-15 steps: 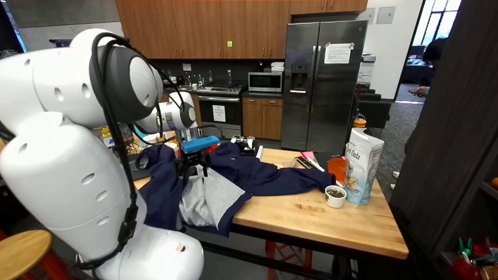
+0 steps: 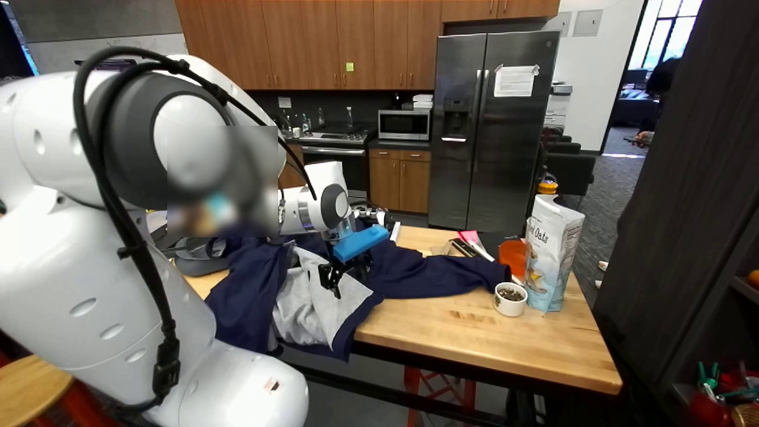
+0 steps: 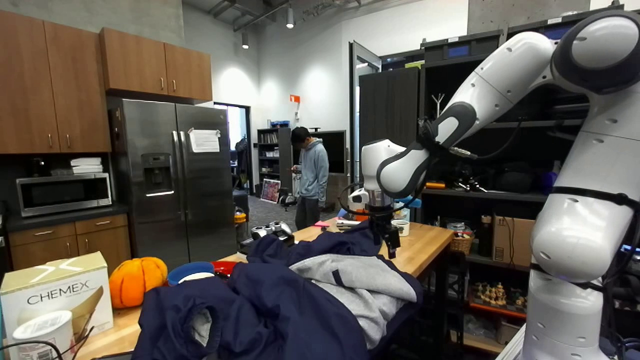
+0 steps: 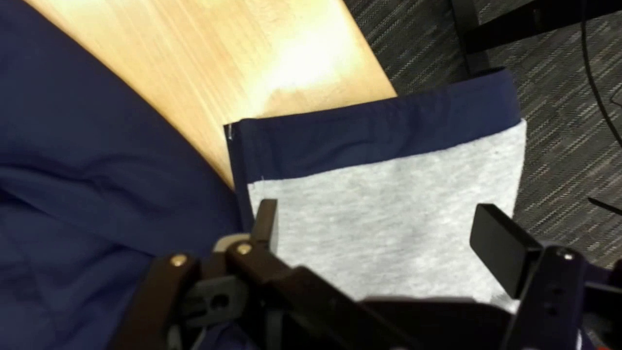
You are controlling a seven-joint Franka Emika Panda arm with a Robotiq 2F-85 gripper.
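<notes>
A navy garment with a grey inner side (image 2: 427,276) is spread over the table, its front part hanging past the edge. In the wrist view the folded-back grey lining (image 4: 373,227) with its navy hem (image 4: 373,134) lies below my gripper. The gripper is open, its two fingers wide apart, with no cloth visibly pinched between them. From the side, the gripper (image 3: 390,249) hangs just over the grey lining (image 3: 351,273), near the table's front edge; whether the fingertips touch the cloth I cannot tell.
On the table's right end stand a white cup (image 2: 510,299) and an oats bag (image 2: 551,252). A Chemex box (image 3: 57,294) and an orange pumpkin (image 3: 138,281) are at the other end. Bare tabletop (image 2: 469,334) lies to the right of the garment.
My gripper has moved right and a little lower in exterior view 1, from the left of the grey lining to over it. The garment looks nearly unchanged.
</notes>
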